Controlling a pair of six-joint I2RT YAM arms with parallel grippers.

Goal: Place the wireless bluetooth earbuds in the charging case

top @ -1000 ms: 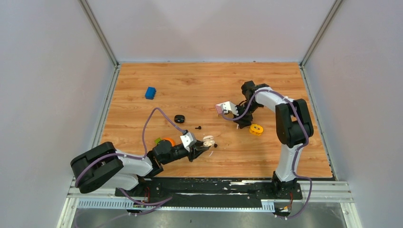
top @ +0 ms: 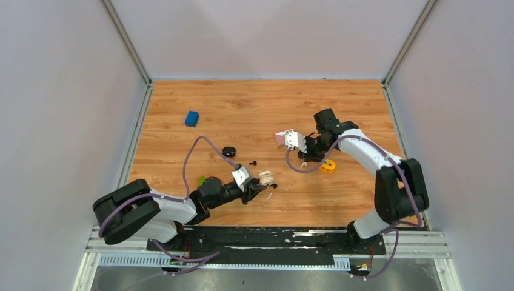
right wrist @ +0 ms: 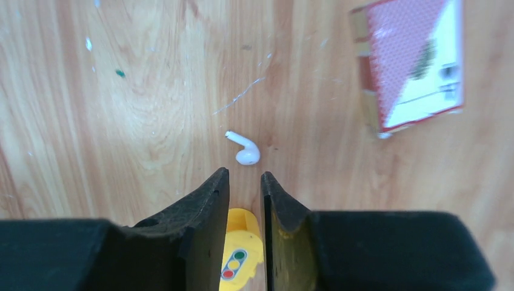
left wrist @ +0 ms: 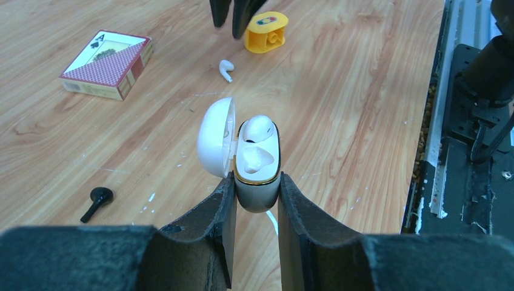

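Note:
My left gripper is shut on the white charging case (left wrist: 257, 163), its lid standing open to the left. One earbud (left wrist: 259, 128) sits in the case's far slot; the nearer slot is empty. Another white earbud (right wrist: 248, 155) lies loose on the wooden table, just beyond the fingertips of my right gripper. Those fingers are a small gap apart, and only the table and a yellow toy show between them. From the left wrist view, the dark right fingers (left wrist: 242, 15) hang above the loose earbud, not touching it.
The yellow toy (top: 327, 165) lies close by the right gripper, and a card box (left wrist: 108, 63) is on its other side. A small black earbud-like piece (left wrist: 98, 202) lies near the case. Farther left are a black round case (top: 228, 151) and a blue block (top: 192, 119).
My right arm's elbow has swung outward to the right and toward the front, with its gripper shifting slightly. The left gripper and the case stay nearly where they were.

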